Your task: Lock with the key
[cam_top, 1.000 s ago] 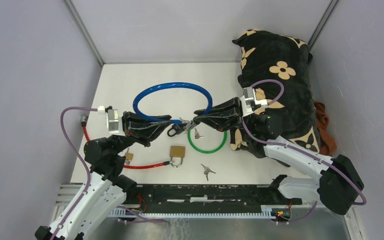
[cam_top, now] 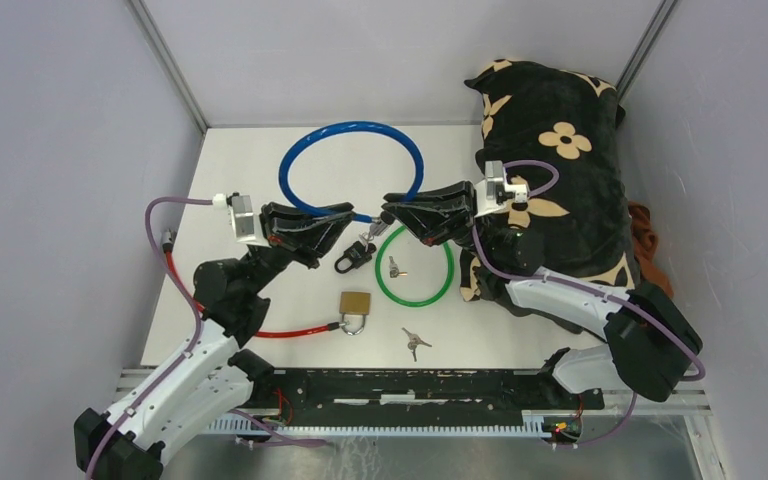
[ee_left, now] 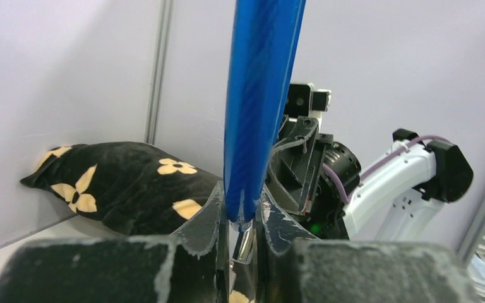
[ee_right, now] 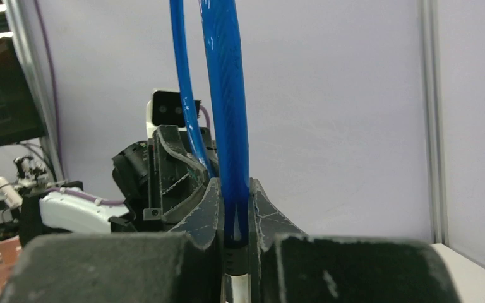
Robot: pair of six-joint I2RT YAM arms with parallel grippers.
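A blue cable lock [cam_top: 350, 127] hangs as a raised loop between both grippers, its ends close together in the top view. My left gripper [cam_top: 348, 213] is shut on one end; in the left wrist view the blue tube [ee_left: 256, 107] rises from its fingers. My right gripper [cam_top: 392, 205] is shut on the other end, where the right wrist view shows a dark and silver fitting [ee_right: 236, 262]. Small metal keys appear to dangle at the lock [cam_top: 370, 232]. Whether the ends are joined cannot be told.
On the white table [cam_top: 240, 170] lie a black padlock [cam_top: 355, 255], a brass padlock [cam_top: 355, 302], a red cable lock [cam_top: 290, 334], a green ring [cam_top: 415, 302] and loose keys [cam_top: 412, 340]. A patterned black cushion [cam_top: 550, 110] fills the right side.
Both grippers have risen toward the back in the top view, carrying the blue loop with them. The left one has also shifted slightly right.
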